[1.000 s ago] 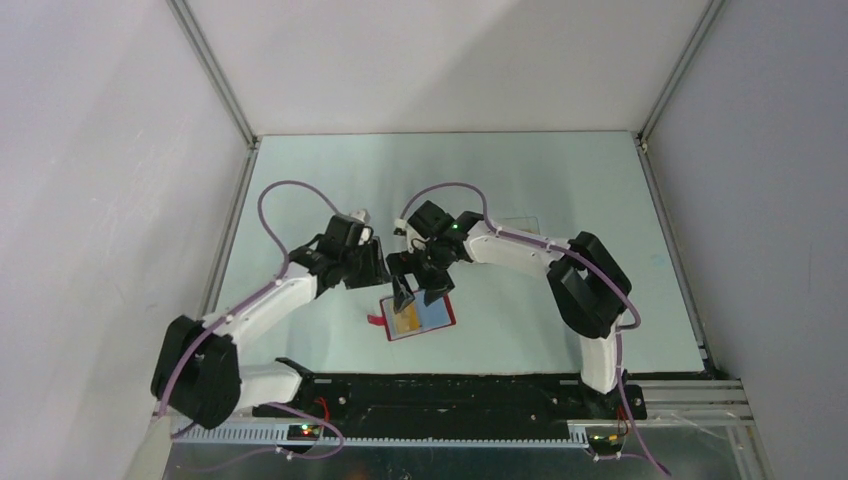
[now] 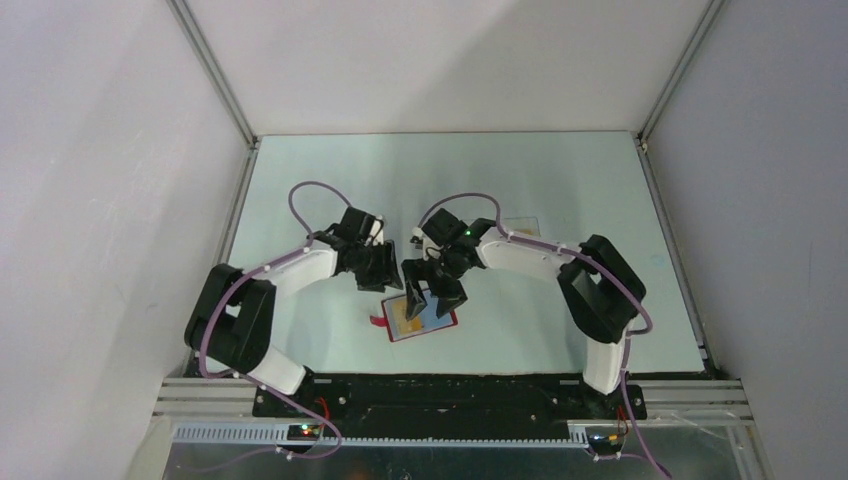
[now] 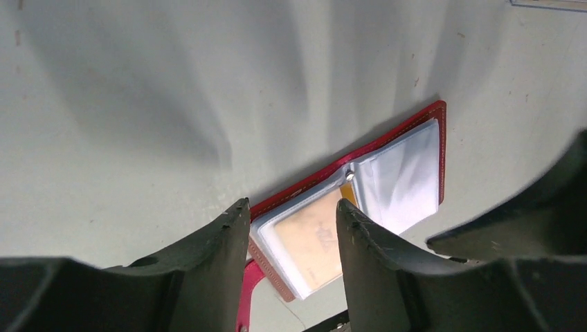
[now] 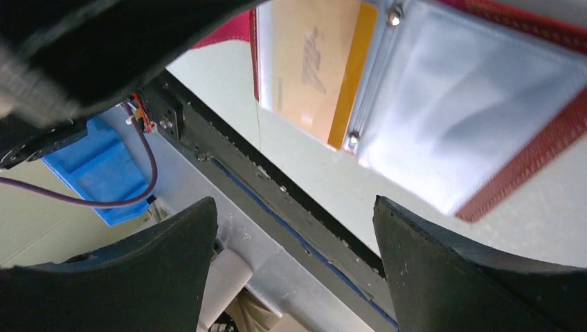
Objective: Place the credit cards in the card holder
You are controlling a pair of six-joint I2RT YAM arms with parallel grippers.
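The card holder lies opened flat with a dark red border and clear pockets; a red strap sticks out at its left end. A beige-gold card sits in its left pocket, while the right pocket looks pale, with no card seen in it. Over the holder, my right gripper is open, nothing between its fingers. My left gripper hangs open just beyond the holder's back left corner, also empty. In the left wrist view, the holder appears partly behind its right finger.
A clear flat box lies at the back right, partly behind the right arm. The two grippers are close side by side. Bare table extends to the right and back.
The left arm has swung rightward, its gripper about as far from the right one as before. After shifting left, the right gripper has come back to the right. The holder sits very slightly further right.
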